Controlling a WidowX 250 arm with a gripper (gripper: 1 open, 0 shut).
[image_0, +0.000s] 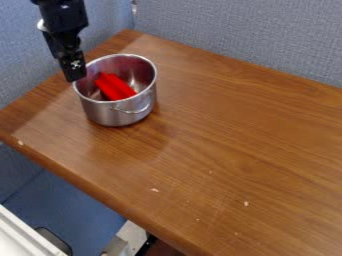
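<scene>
A steel pot (118, 110) with a wire handle stands near the left edge of the wooden table. Inside it lies a red object (115, 86), long and rounded. My black gripper (72, 68) hangs at the pot's back-left rim, coming down from the top of the view, open. Its fingertips are small and dark here, and nothing shows held between them.
The wooden table (227, 160) is clear to the right and front. Grey padded walls stand behind and to the left. A white frame and blue floor show below the table's left edge.
</scene>
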